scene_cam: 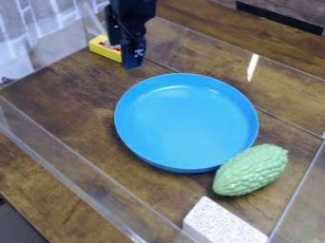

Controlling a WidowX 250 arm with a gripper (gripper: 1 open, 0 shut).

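Note:
The dark gripper (pixel 127 52) hangs at the top of the camera view, over a yellow block (pixel 105 49) at the back left, whose right part it hides. The gripper is open, its lower fingers coming down near the block; whether they touch it cannot be told. In the middle lies an empty blue plate (pixel 187 123), in front of and to the right of the gripper. A green bumpy gourd-like object (pixel 250 170) lies at the plate's lower right.
A white speckled block (pixel 223 221) is at the bottom right. Clear plastic walls border the wooden surface on the left and right. The wood left of the plate and at the back right is bare.

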